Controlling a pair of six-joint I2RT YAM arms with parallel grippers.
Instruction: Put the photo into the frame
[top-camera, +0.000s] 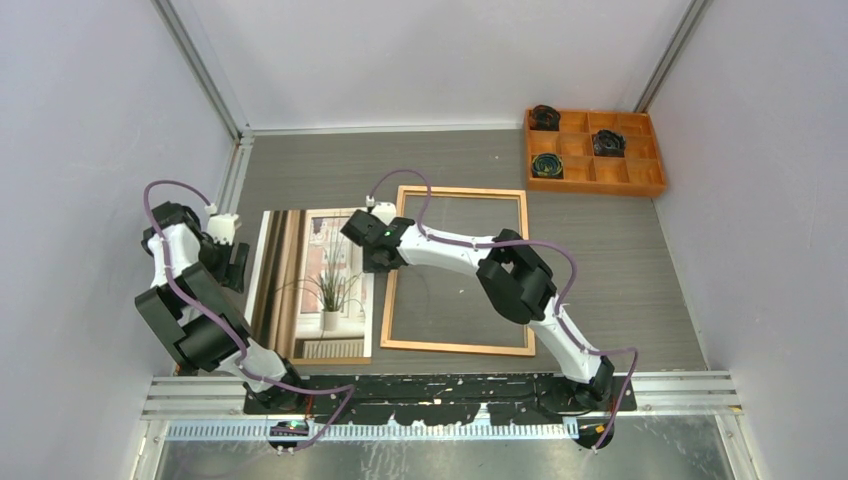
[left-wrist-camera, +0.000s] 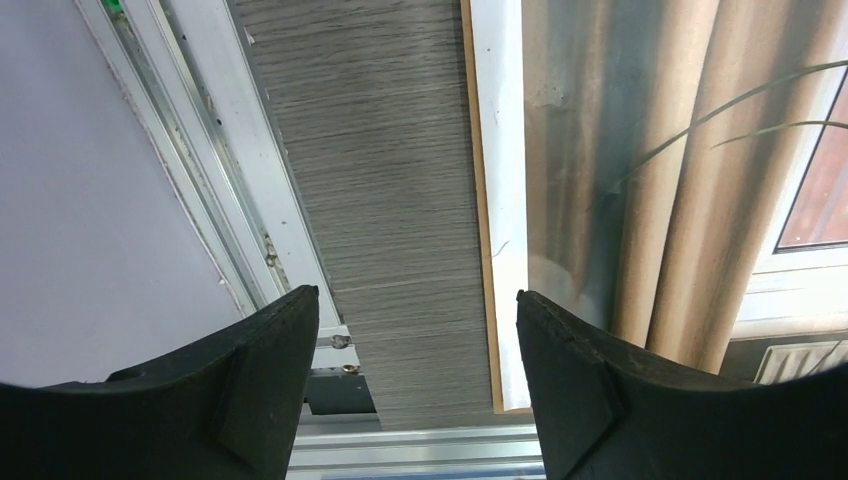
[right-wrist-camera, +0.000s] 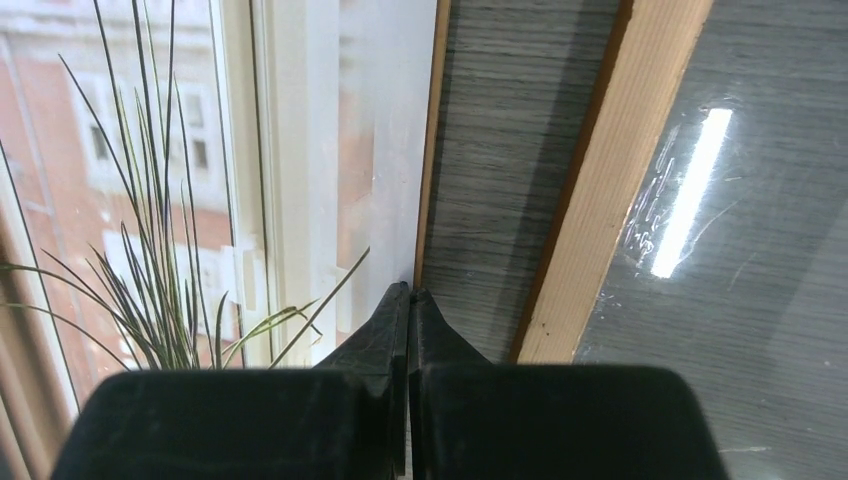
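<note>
A photo (top-camera: 333, 350) with a potted plant and brown curtains lies on the left of the table. To its right is an empty wooden frame (top-camera: 460, 348) with a clear pane. My right gripper is shut, its tips together at the photo's right edge; whether the thin edge is caught between them I cannot tell. In the top view its arm crosses the frame and hides the photo's upper right corner. Beside the photo's left edge my left gripper stands open, fingers wide apart. That edge shows between the fingers, and nothing is gripped.
A wooden box (top-camera: 600, 187) with compartments holding several dark coils stands at the back right. Close on the left of the left gripper is the wall with its metal rail (left-wrist-camera: 240, 150). A narrow strip of bare table (right-wrist-camera: 500, 150) separates photo and frame.
</note>
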